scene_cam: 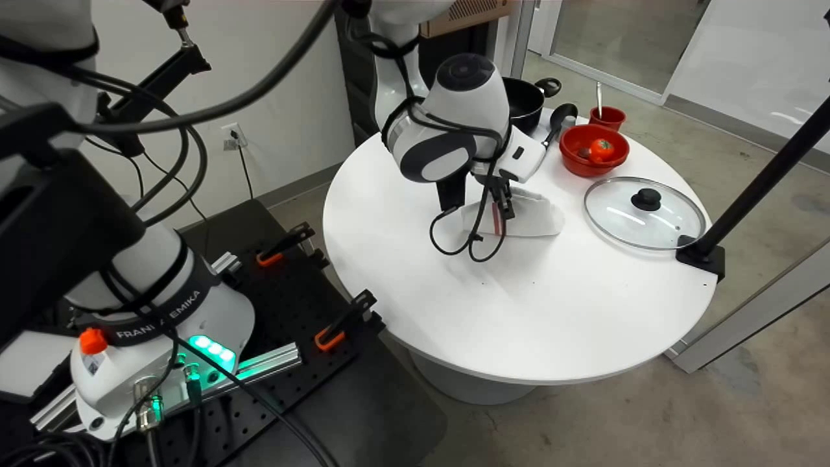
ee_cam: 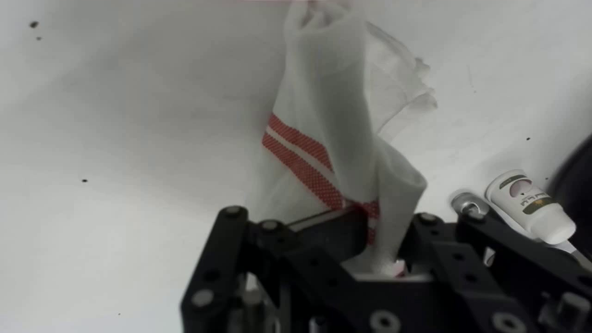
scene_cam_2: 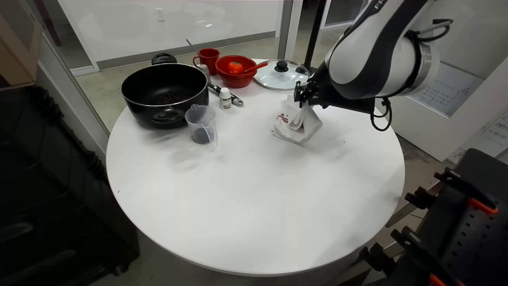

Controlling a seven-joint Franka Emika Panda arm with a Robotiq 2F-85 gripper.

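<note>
A white cloth with red stripes (ee_cam: 327, 94) is bunched on the round white table (scene_cam_2: 228, 200). My gripper is shut on a fold of it, and that fold passes between the dark fingers. In exterior view 2 the gripped part of the cloth (scene_cam_2: 300, 126) is drawn up to the fingertips, while its lower part lies on or very close to the tabletop. Exterior view 1 shows the cloth (scene_cam: 537, 218) under the arm's wrist, which hides part of it.
A black pot (scene_cam_2: 164, 95), a clear measuring cup (scene_cam_2: 202, 126), a small white bottle (scene_cam_2: 225, 98), a red bowl (scene_cam_2: 235, 78) with a tomato, a red mug (scene_cam_2: 208, 59) and a glass lid (scene_cam: 646, 218) stand towards the far side. The table's near half is clear.
</note>
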